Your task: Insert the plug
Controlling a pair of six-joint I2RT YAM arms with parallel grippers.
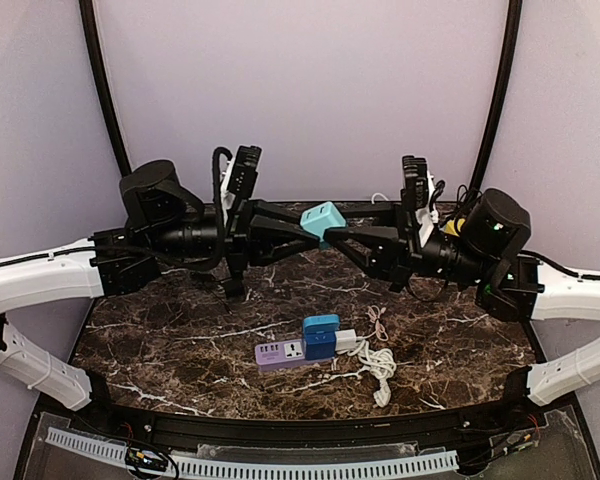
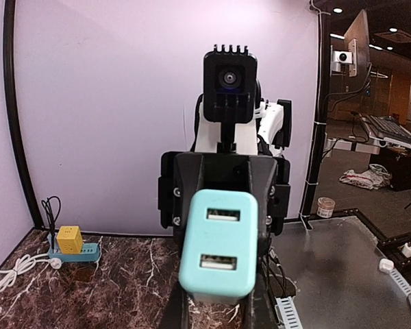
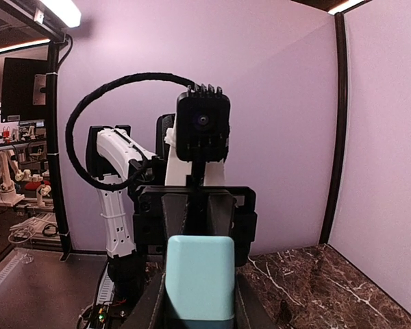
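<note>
A mint plug cube [image 1: 322, 220] with two USB slots hangs in mid-air between the arms, seen close up in both wrist views. My right gripper [image 1: 335, 228] is shut on it. My left gripper [image 1: 300, 228] reaches it from the left, fingertips at the cube, fingers apart to some degree; whether they touch it is unclear. On the table below lie a purple power strip [image 1: 280, 352], blue blocks [image 1: 319, 342] and coiled white cable [image 1: 378, 370].
In the left wrist view, a yellow cube [image 2: 69, 239] sits on a teal strip [image 2: 82, 253] beside cables. The table [image 1: 160, 340] is clear at the left.
</note>
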